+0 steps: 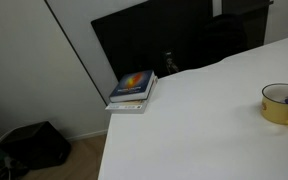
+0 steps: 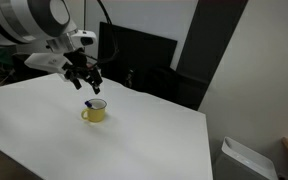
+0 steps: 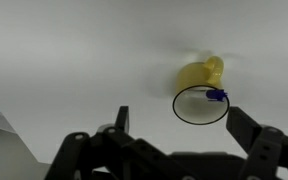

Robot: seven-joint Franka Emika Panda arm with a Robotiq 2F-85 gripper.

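Note:
A yellow mug (image 1: 280, 112) with a dark rim stands upright on the white table, at the right edge of exterior view 1. Inside it is a blue object, its end showing as a marker-like tip (image 3: 217, 95) over the rim in the wrist view. The mug's handle (image 3: 214, 68) points away from my gripper in that view. My gripper is open, its two fingers wide apart, and nothing is held. In exterior view 2 the gripper (image 2: 88, 87) hangs above and just behind the mug (image 2: 95, 112), apart from it.
A stack of books (image 1: 132, 87) lies at the table's far left corner in exterior view 1. A dark screen (image 1: 149, 40) stands behind the table (image 1: 189, 125). Most of the tabletop is bare. A grey bin (image 2: 246, 160) sits off the table in exterior view 2.

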